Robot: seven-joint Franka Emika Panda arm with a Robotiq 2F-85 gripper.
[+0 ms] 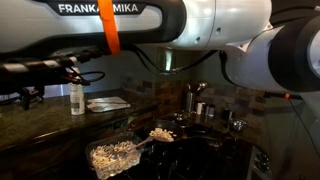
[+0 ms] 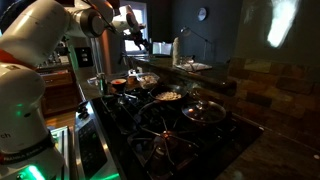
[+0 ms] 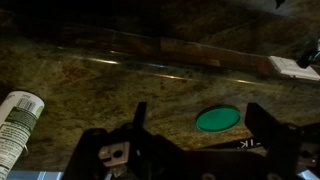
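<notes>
In the wrist view my gripper is open, its two dark fingers well apart. A green oval object (image 3: pixel 218 119) shows below on the dark countertop, in line with the gap between the fingers and nearer the right one. Nothing appears held. Exterior view 2 has the arm (image 2: pixel 85 22) stretched to the far counter, with its small, dark hand end near the window. In exterior view 1 the arm (image 1: pixel 165 20) crosses the top, and the gripper is at the far left, near the bottle.
A white bottle (image 3: pixel 18 125) stands on the counter; white flat items (image 1: pixel 107 104) lie farther along. A clear dish of pale food (image 1: pixel 112 157) and a pan of food (image 1: pixel 162 133) are by the stove. A lidded pan (image 2: pixel 203 110) sits on the stovetop.
</notes>
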